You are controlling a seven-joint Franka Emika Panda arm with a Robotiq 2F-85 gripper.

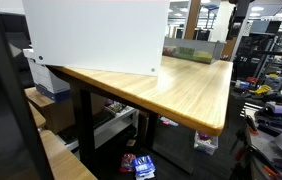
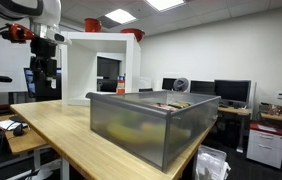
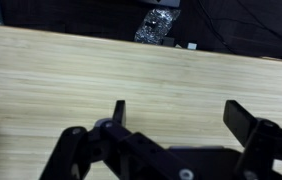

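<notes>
In the wrist view my gripper is open above the bare wooden table (image 3: 171,80), its two black fingers wide apart with nothing between them. In exterior view 2 the gripper (image 2: 47,78) hangs at the left, above the table's edge and clear of the surface. A grey see-through bin (image 2: 156,128) stands on the table, with small items showing over its rim. Behind it is a white open-fronted box or shelf (image 2: 79,75), and a red and white container (image 2: 121,84) stands near that shelf.
From exterior view 1, a large white panel (image 1: 96,35) hides the back of the table. The table's rounded front corner (image 1: 209,122) is clear. On the floor beneath lie several small packages (image 1: 143,166). Desks with monitors (image 2: 231,92) are farther off.
</notes>
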